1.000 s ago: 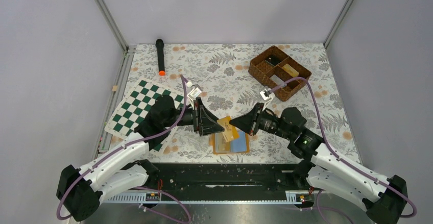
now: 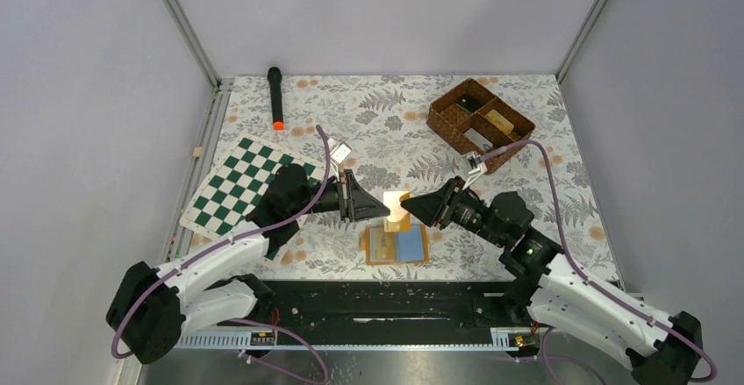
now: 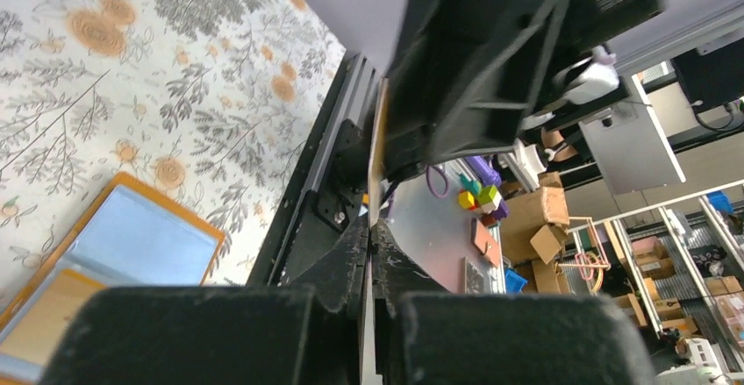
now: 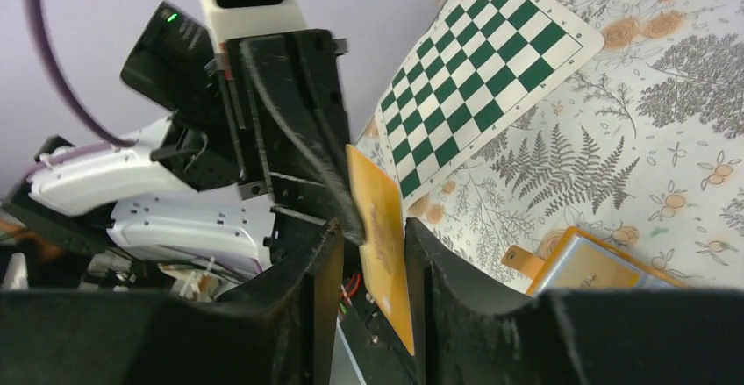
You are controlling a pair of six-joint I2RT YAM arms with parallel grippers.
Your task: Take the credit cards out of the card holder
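Note:
The open card holder [image 2: 424, 260] lies flat on the table, orange-edged, with a gold card [image 2: 381, 246] on its left side and a blue panel [image 2: 410, 245] on its right. Above it a gold card [image 2: 396, 212] is held upright between the arms. My left gripper [image 2: 386, 211] is shut on this card, whose thin edge rises from its fingertips [image 3: 360, 249] in the left wrist view. From the other side my right gripper stands part open around the card; a gap shows to its left finger [image 4: 326, 267], while the card lies close by the right one.
A woven basket [image 2: 447, 134] with several compartments stands at the back right. At the left lies a green-and-white checkerboard [image 2: 230, 179], partly under the left arm. A black microphone [image 2: 275, 100] is at the back left. The back middle of the table is clear.
The card was tilted over the holder a second ago; it has since moved slightly back and right and straightened. Its face now shines brighter. The right arm has shifted slightly.

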